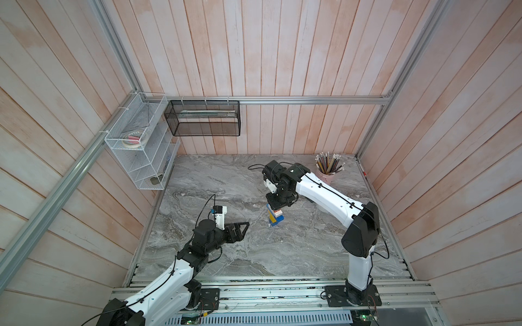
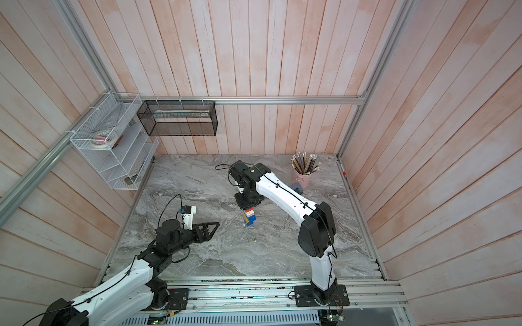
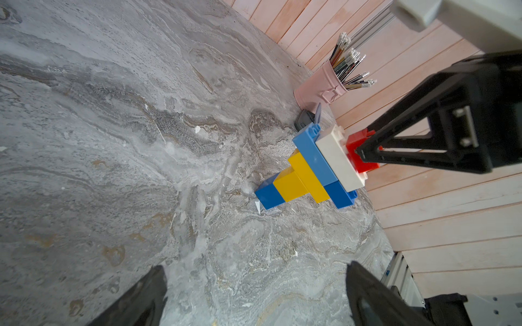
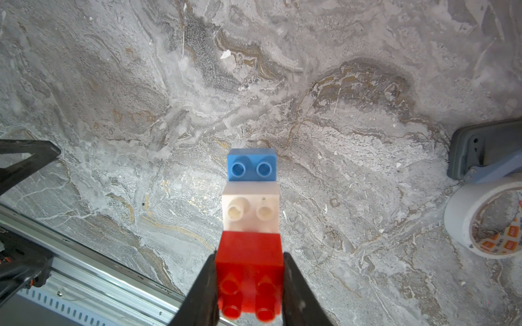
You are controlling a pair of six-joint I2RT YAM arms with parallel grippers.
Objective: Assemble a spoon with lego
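Observation:
In the left wrist view, a stepped stack of bricks widens upward: a dark blue brick (image 3: 269, 193) at the bottom, yellow bricks (image 3: 296, 182), a wider blue layer (image 3: 318, 154), then a white brick (image 3: 338, 154). A red brick (image 3: 359, 149) sits against the white one's studded top; whether it is fully pressed on cannot be told. My right gripper is shut on the red brick, holding its two sides. Contact between the stack's base and the table is not clear. My left gripper (image 1: 244, 231) stands open and empty, to the left of the stack.
A pink bucket of pencils (image 3: 320, 87) stands at the back right. Near it are a dark grey object (image 4: 484, 146) and a white tape roll (image 4: 462, 217). White wire shelves (image 1: 144, 146) line the left wall. The marble table (image 3: 108, 163) is clear at left.

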